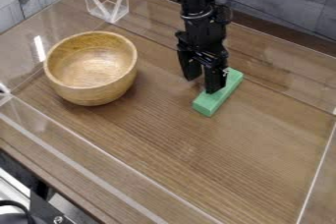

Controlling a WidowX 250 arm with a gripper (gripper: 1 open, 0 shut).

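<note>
My black gripper (pixel 207 71) reaches down from the top centre, its right fingertip low over the middle of a green rectangular block (pixel 218 94) lying on the wooden table. Whether the fingers touch the block or hold anything is hard to see; whether the gripper is open or shut is unclear in this view.
A round wooden bowl (pixel 90 67) sits at the left. A clear plastic V-shaped stand sits at the upper left near the table's edge. The table (pixel 197 169) is clear in the front and at the right.
</note>
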